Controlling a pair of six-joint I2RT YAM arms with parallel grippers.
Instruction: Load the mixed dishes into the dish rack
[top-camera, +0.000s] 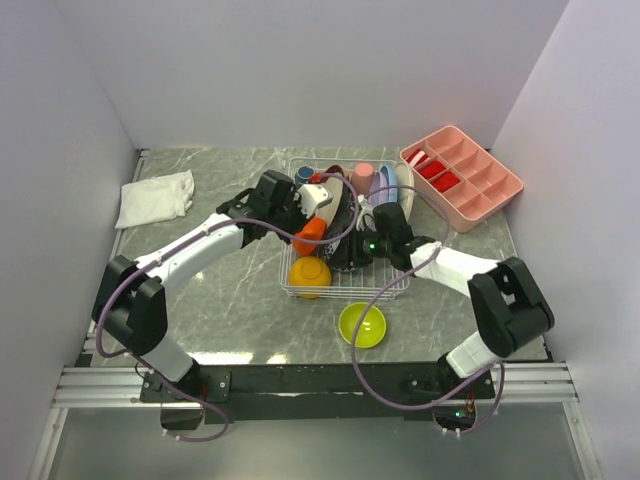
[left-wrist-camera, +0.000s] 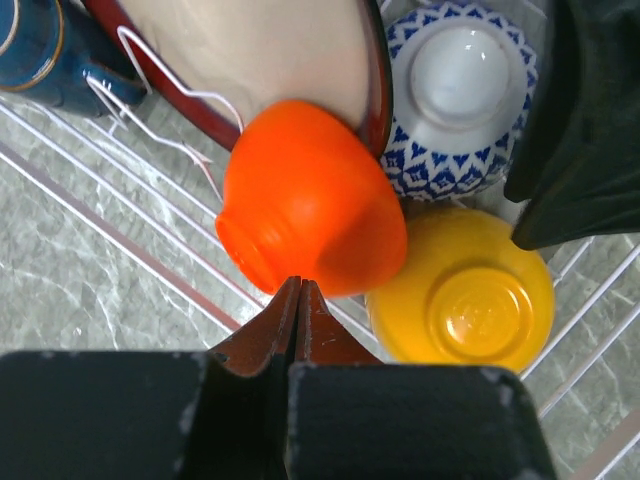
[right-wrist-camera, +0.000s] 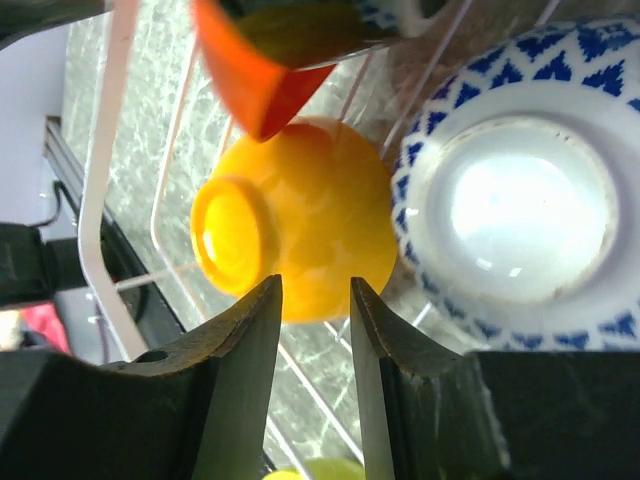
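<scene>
The wire dish rack (top-camera: 344, 290) holds an orange bowl (left-wrist-camera: 310, 190) leaning by a beige oval plate (left-wrist-camera: 250, 50), with a yellow bowl (left-wrist-camera: 465, 290) and a blue-patterned white bowl (right-wrist-camera: 520, 210) beside it, plus cups and plates behind. My left gripper, shut with nothing visible between its fingers, is over the orange bowl. My right gripper stands open in the rack, low over the yellow and patterned bowls. A lime-green bowl (top-camera: 362, 325) sits on the counter in front of the rack.
A pink compartment tray (top-camera: 480, 180) with red items sits at the back right, and a white folded cloth (top-camera: 155, 200) at the back left. The counter left of the rack is clear. Both arms crowd over the rack.
</scene>
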